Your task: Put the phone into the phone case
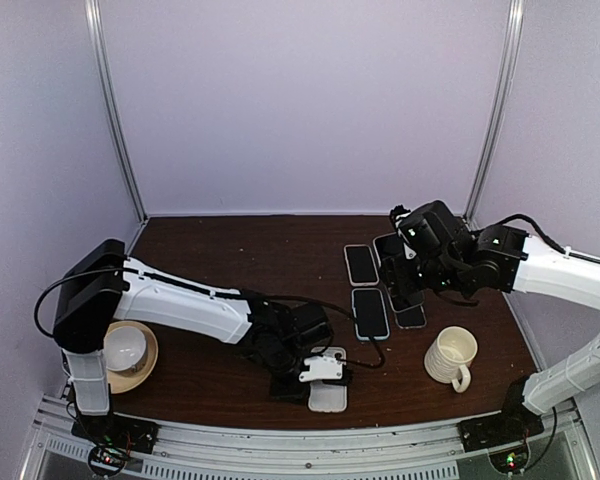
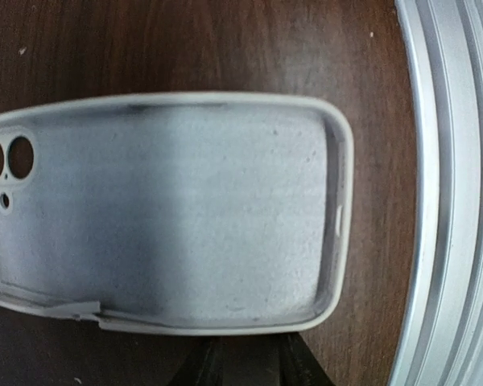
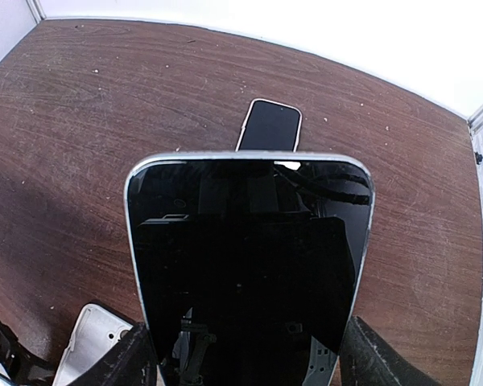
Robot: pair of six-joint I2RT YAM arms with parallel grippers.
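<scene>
A pale grey, translucent phone case (image 1: 327, 396) lies at the front middle; in the left wrist view its empty inside (image 2: 225, 209) faces the camera. My left gripper is shut on the case's edge, at the bottom of that view. My right gripper holds a black phone (image 3: 245, 257) with a silver rim, shut on its sides above the other phones at the right of the table. Its screen fills the middle of the right wrist view.
Several phones (image 1: 369, 315) lie at the right middle. A cream mug (image 1: 450, 355) stands front right, a bowl (image 1: 124, 349) on a wooden plate (image 1: 140, 376) at the left. An aluminium rail (image 1: 300, 440) runs along the front edge.
</scene>
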